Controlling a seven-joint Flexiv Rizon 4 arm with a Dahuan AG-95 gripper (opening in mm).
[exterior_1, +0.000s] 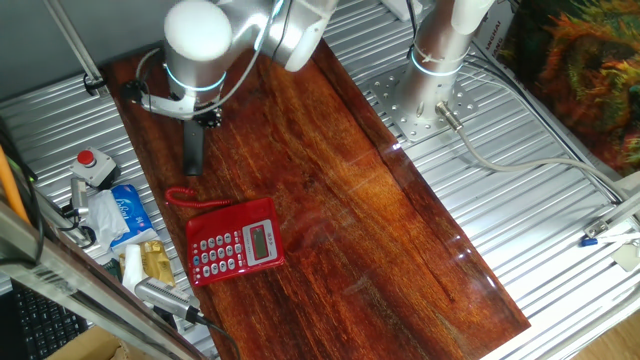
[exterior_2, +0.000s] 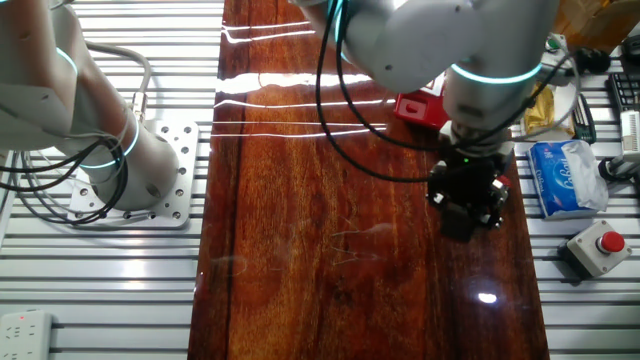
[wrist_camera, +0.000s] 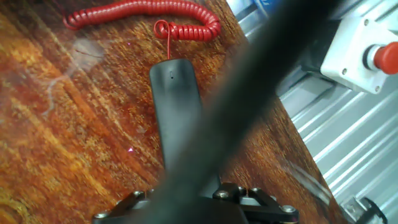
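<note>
A red desk phone with grey keys and a small display sits on the dark wooden board. Its black handset is off the base, and a red coiled cord joins its far end. My gripper is at the near end of the handset, with a finger at either side in the wrist view. A blurred dark cable crosses that view and hides part of the handset and the space between the fingers, so whether they press on it does not show. In exterior view 2 the gripper points down over the board.
A red-topped button box and a blue-and-white tissue pack stand off the board's left edge. The base of my arm is bolted down at the right. The wooden board is bare right of the phone.
</note>
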